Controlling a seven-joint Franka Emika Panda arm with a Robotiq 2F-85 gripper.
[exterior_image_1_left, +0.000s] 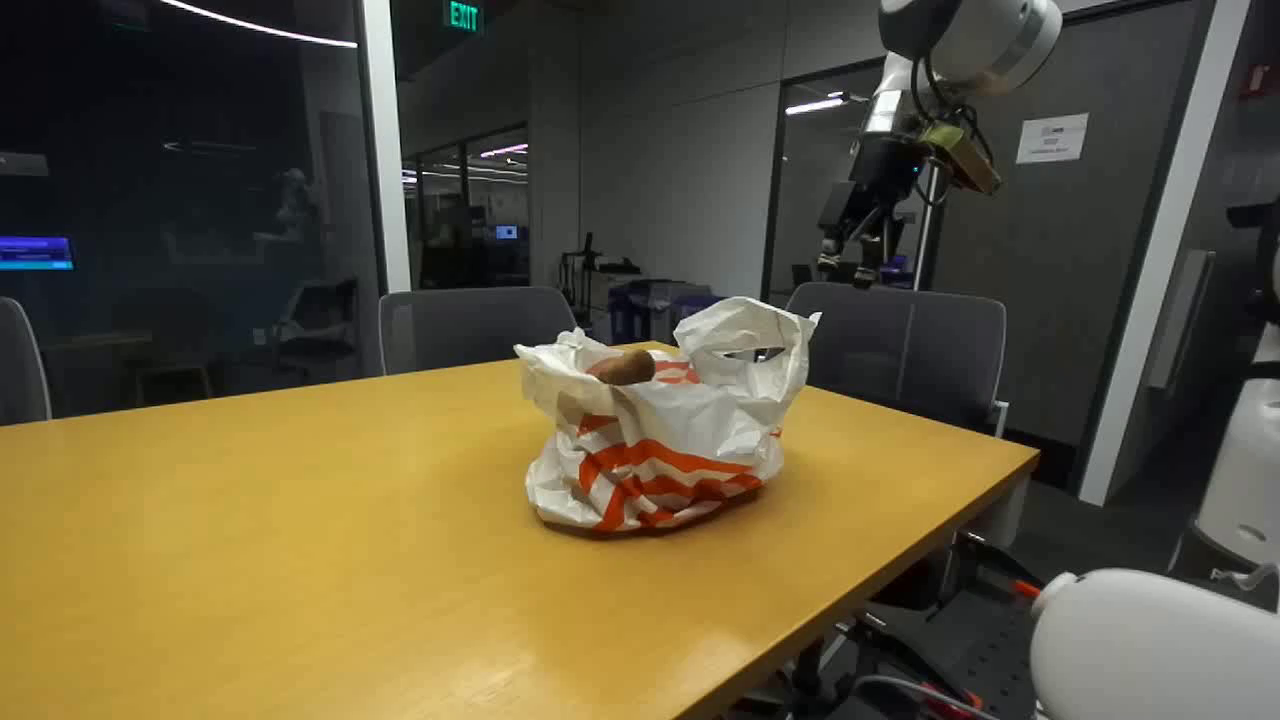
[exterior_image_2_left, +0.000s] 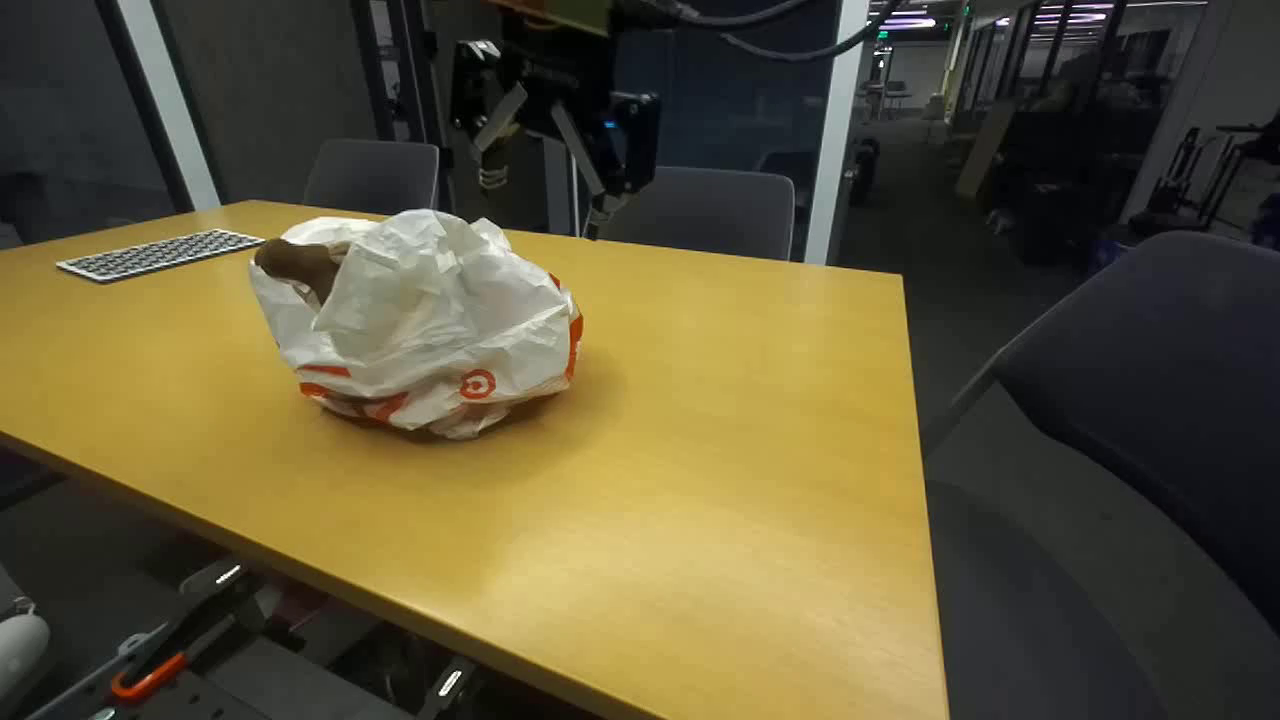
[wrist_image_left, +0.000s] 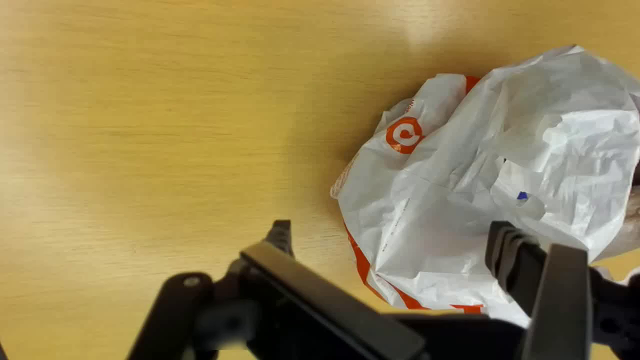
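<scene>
A crumpled white plastic bag with orange-red markings (exterior_image_1_left: 672, 450) sits on the wooden table. Out of its opening pokes a brown rounded object (exterior_image_1_left: 626, 367), also visible at the bag's left side in exterior view 2, where the brown thing (exterior_image_2_left: 300, 266) is partly covered by plastic. My gripper (exterior_image_1_left: 849, 270) hangs in the air above and beyond the bag, apart from it. Its fingers stand wide open with nothing between them. Looking down in the wrist view, the bag (wrist_image_left: 444, 198) lies below and to the right, partly behind the right finger (wrist_image_left: 507, 252). Most of the bag's contents are hidden.
A white-framed keyboard (exterior_image_2_left: 162, 253) lies on the table beyond the bag at the left. Chairs (exterior_image_2_left: 714, 210) stand around the edges. Much of the table top (exterior_image_1_left: 276, 540) is bare.
</scene>
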